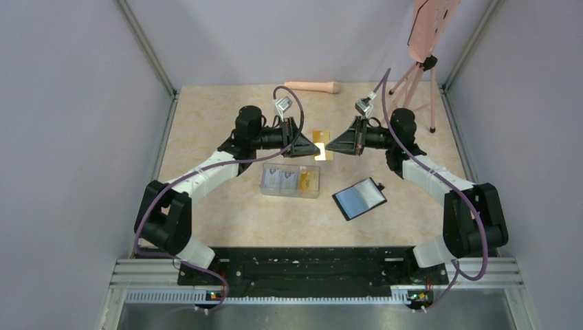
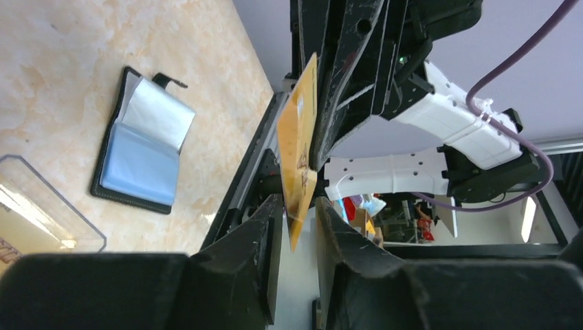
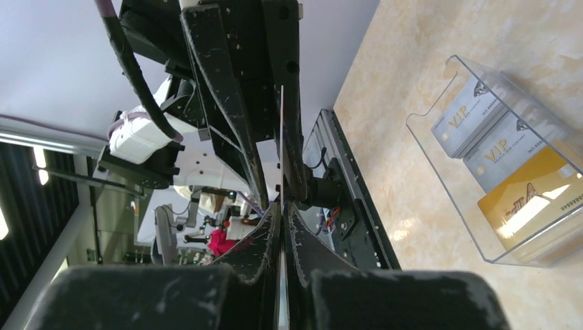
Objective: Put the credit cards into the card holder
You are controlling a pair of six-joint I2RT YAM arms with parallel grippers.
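Note:
A gold card (image 2: 297,148) hangs between the two arms above the table. My right gripper is shut on it; the card shows edge-on in the right wrist view. My left gripper is open, the card's near end still in the gap between its fingers. The black card holder (image 1: 360,199) lies unfolded below the right arm, a bluish sleeve on one side and a whitish one on the other. A clear box (image 3: 441,180) holds two stacks of grey VIP cards (image 3: 512,152) and gold cards (image 3: 529,199).
A pink microphone-shaped object (image 1: 311,86) lies at the back edge. The pink tripod (image 1: 414,86) stands at the back right. Bare table surrounds the card holder, and the box sits to its left.

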